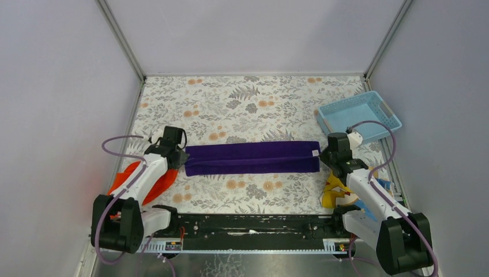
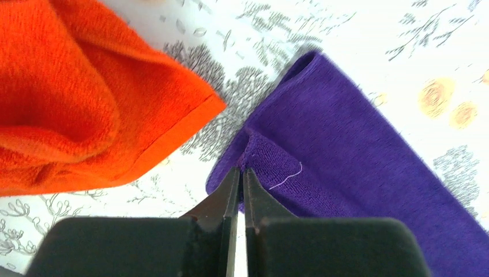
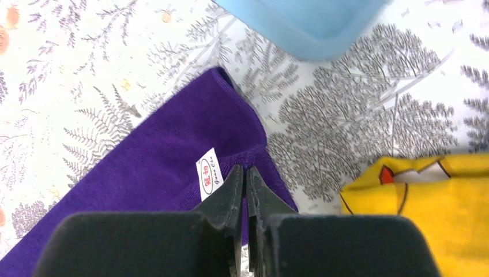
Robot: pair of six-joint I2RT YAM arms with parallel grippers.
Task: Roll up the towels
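A long folded purple towel (image 1: 248,150) lies across the middle of the patterned table, its front edge raised into a ridge toward its middle. At its left end my left gripper is shut on a pinched edge of the towel, a loose white thread beside it. At the right end my right gripper is shut on the towel's edge, just beside a white label (image 3: 209,174). Both ends show a pinched fold between the fingertips in the wrist views.
An orange towel (image 1: 130,176) lies at the front left, yellow and blue cloths (image 1: 333,193) at the front right. A light blue basket (image 1: 357,115) stands at the back right. The back of the table (image 1: 242,104) is otherwise clear.
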